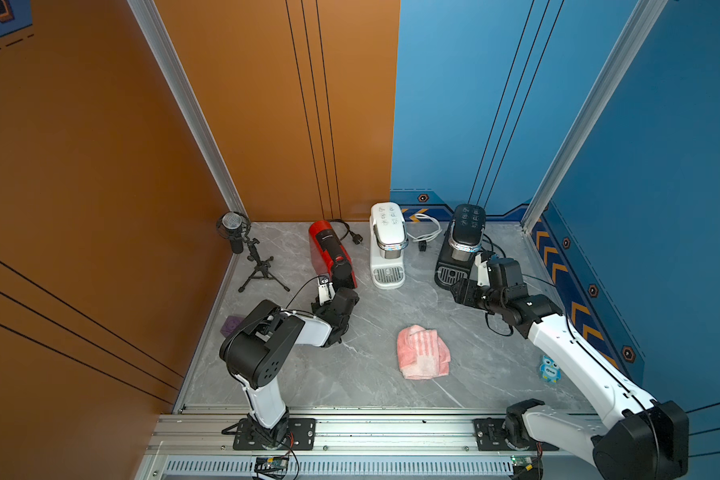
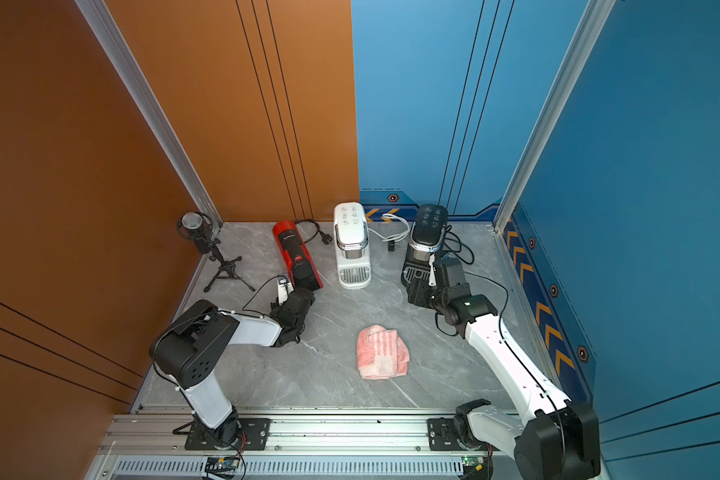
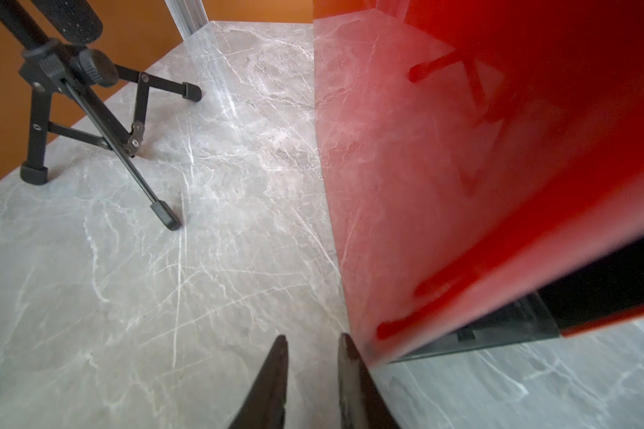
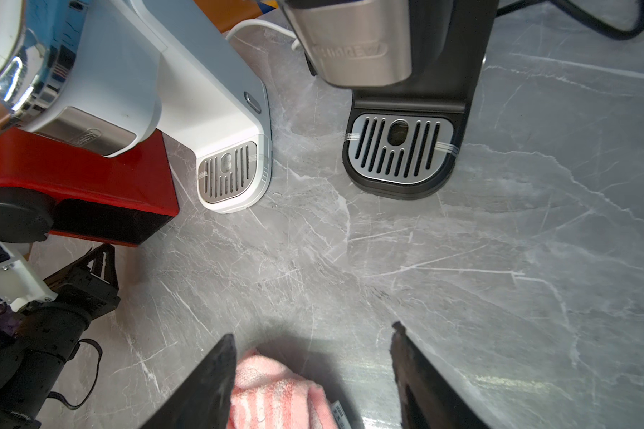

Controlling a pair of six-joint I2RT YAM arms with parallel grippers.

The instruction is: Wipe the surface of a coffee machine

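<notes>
A red coffee machine [image 1: 325, 248] lies at the left, with my left gripper at its front, low by the red body; its fingers stand part open, nothing seen between them. A white coffee machine [image 1: 388, 240] and a black coffee machine [image 1: 465, 232] stand to its right. My right gripper hangs in front of the black machine, its fingers apart in the right wrist view; whether anything is between them is unclear. A folded pink cloth [image 1: 422, 352] lies on the table at the front middle.
A microphone on a tripod [image 1: 260, 268] stands at the back left. Cables lie behind the machines. A small blue toy [image 1: 549, 368] sits at the right front. The grey table [image 1: 360, 376] is clear around the cloth.
</notes>
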